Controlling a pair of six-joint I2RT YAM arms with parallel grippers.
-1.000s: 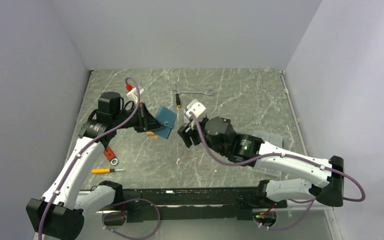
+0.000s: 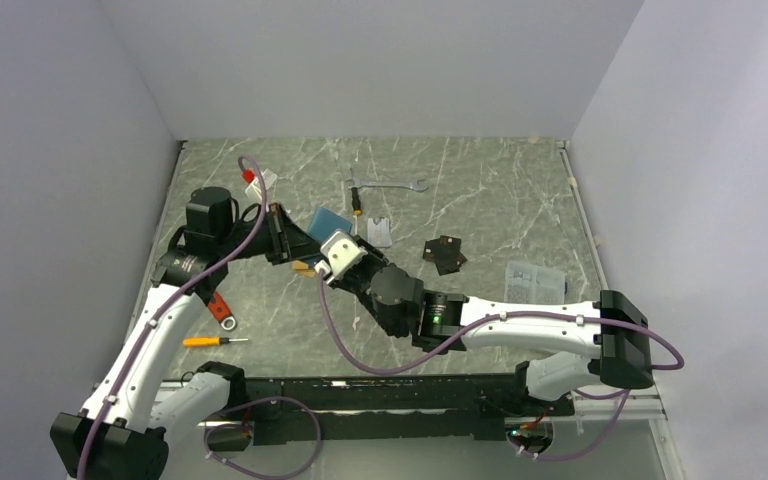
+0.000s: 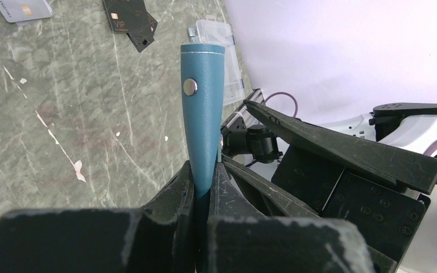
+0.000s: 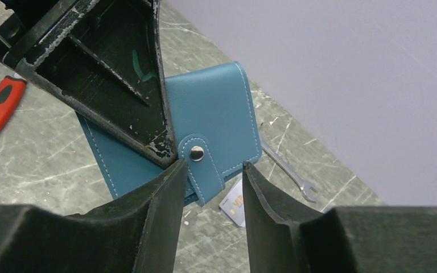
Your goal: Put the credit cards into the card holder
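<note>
The blue card holder (image 4: 219, 105), its snap strap (image 4: 207, 176) fastened by a silver button, is held in the air by my left gripper, which is shut on its edge. In the right wrist view my right gripper stands open, its fingertips on either side of the strap end; whether they touch it I cannot tell. Several black cards (image 2: 445, 255) lie overlapping on the table, one marked VIP in the left wrist view. A silver-white card (image 2: 379, 232) lies left of them. From above, the right arm partly hides the holder.
A clear plastic box (image 2: 535, 283) is at the right. Behind the holder lie a wrench (image 2: 390, 184) and a screwdriver (image 2: 356, 201). A red tool (image 2: 222, 311) and an orange screwdriver (image 2: 205, 341) are at the left. Bare marble surrounds the cards.
My right gripper has moved left to the card holder. The left arm, still holding it, has shifted a little left.
</note>
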